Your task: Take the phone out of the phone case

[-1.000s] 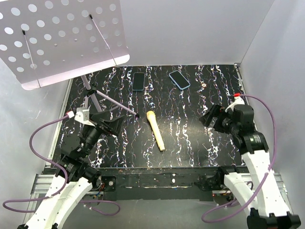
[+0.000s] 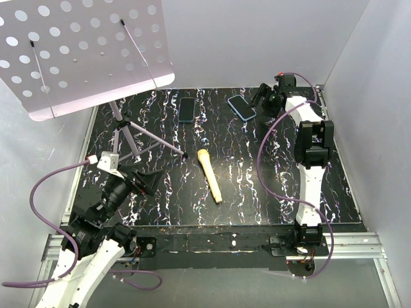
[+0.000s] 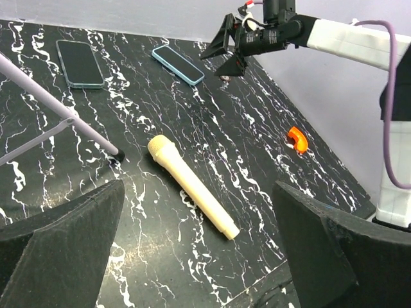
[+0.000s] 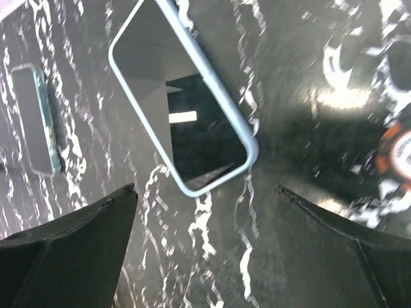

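Observation:
A phone in a light blue case (image 2: 241,108) lies face up at the back right of the dark marbled table, filling the middle of the right wrist view (image 4: 199,128). My right gripper (image 2: 258,99) hovers just beside it, fingers parted with nothing between them. Another dark phone (image 2: 186,110) lies further left, also seen in the left wrist view (image 3: 79,64). My left gripper (image 2: 144,181) is open over the front left of the table, empty.
A pale microphone-shaped object (image 2: 209,176) lies mid-table. A music stand's leg (image 2: 157,139) stands at the left. An orange curved piece (image 3: 298,139) lies at the right, and a small round object (image 4: 398,156) beside the phone.
My right arm has swung from the front right to the back of the table, up to the blue-cased phone. The left arm has shifted only slightly.

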